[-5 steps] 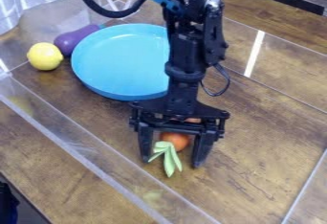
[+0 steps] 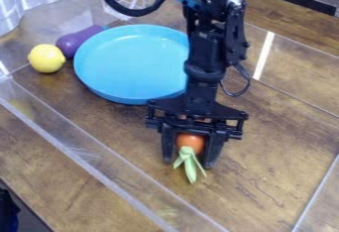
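The black gripper [image 2: 191,149] hangs low over the wooden table at center front, its fingers down on either side of an orange carrot [image 2: 189,140] with pale green leaves [image 2: 188,165] that point toward the front. The carrot is mostly hidden by the gripper body. Whether the fingers press on it or stand slightly apart from it is hard to tell.
A blue plate [image 2: 106,62] lies behind and left of the gripper. A yellow lemon [image 2: 47,58] and a purple eggplant [image 2: 77,41] sit at the far left. Clear strips and panel edges border the work area. The right side of the table is free.
The gripper has moved slightly right and its fingers have drawn closer around the carrot. The carrot's leaves have shifted a little to the right.
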